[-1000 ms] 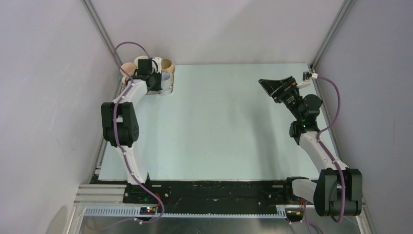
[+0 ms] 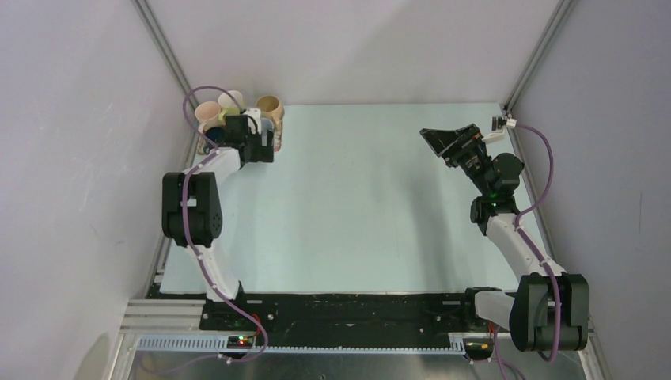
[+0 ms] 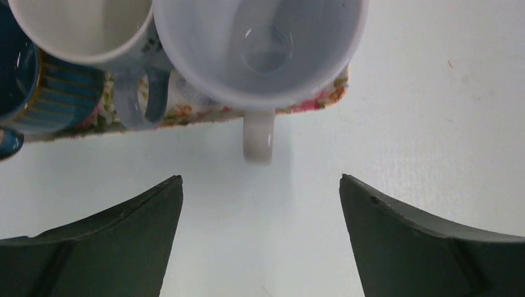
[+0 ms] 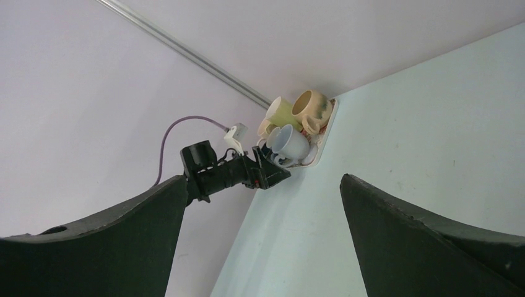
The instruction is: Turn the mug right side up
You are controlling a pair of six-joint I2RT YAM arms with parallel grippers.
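Note:
Several mugs crowd a floral tray at the table's back left. In the left wrist view a pale grey-blue mug [image 3: 260,68] faces its opening to the camera, with its handle [image 3: 258,139] pointing toward my open left gripper, between and just beyond the two fingers. Beside it are a cream mug [image 3: 86,28] and a dark blue mug [image 3: 62,96]. In the right wrist view the pale mug [image 4: 291,142] sits at the tray's near side. My right gripper [image 2: 434,136] hangs open over the right of the table, holding nothing.
A tan mug [image 4: 312,108] and a yellow-green mug [image 4: 280,112] stand at the back of the tray [image 3: 322,99]. The table [image 2: 348,206] is clear in the middle. Walls close in on the left and back.
My left gripper has moved slightly toward the front of the table, and its fingertips now show more at the tray's near edge. The right arm has not moved.

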